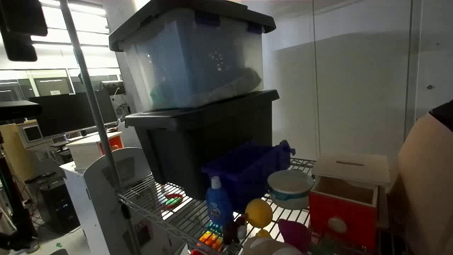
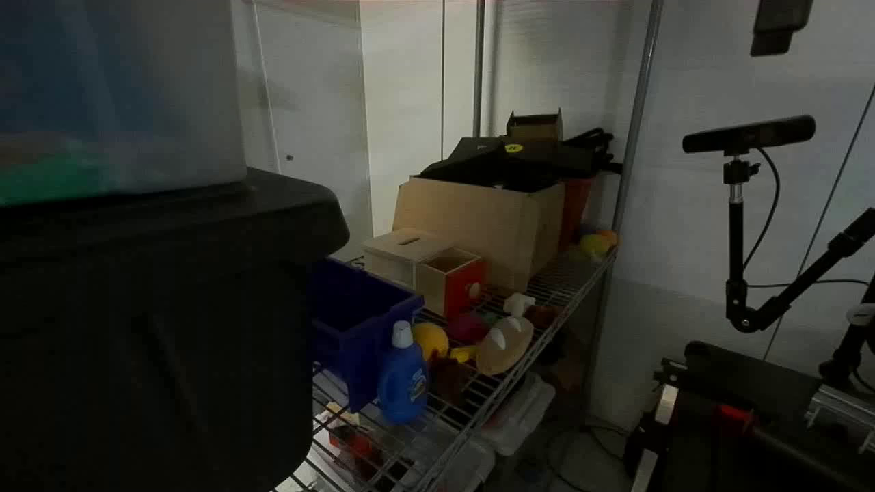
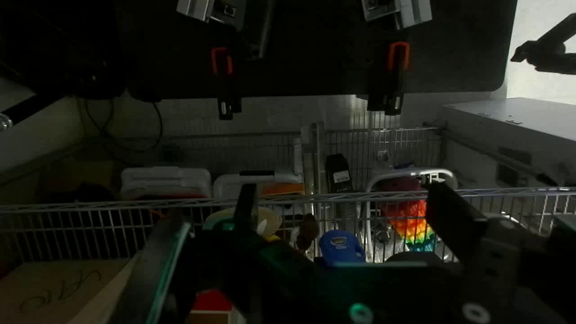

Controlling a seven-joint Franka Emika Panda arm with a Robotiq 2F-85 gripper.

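Observation:
In the wrist view my gripper stands open, its dark fingers (image 3: pixel 247 208) wide apart and nothing held between them. Behind that gap, on the near side of the shelf's wire edge, shows a blue bottle (image 3: pixel 341 247). The same white-capped bottle (image 1: pixel 217 206) stands upright on the wire shelf in exterior view 1. A dark blue bin (image 1: pixel 250 170) is beside it. Right of the bin are a lidded bowl (image 1: pixel 290 187), a yellow ball (image 1: pixel 258 213) and a red-fronted wooden box (image 1: pixel 344 214). Neither exterior view clearly shows the gripper.
Two big stacked totes, a clear one (image 1: pixel 199 59) over a black one (image 1: pixel 212 140), fill the shelf's other end. A cardboard box (image 2: pixel 472 221) stands behind the wooden box. A metal post (image 2: pixel 640 123) rises at the shelf corner. The scene is dim.

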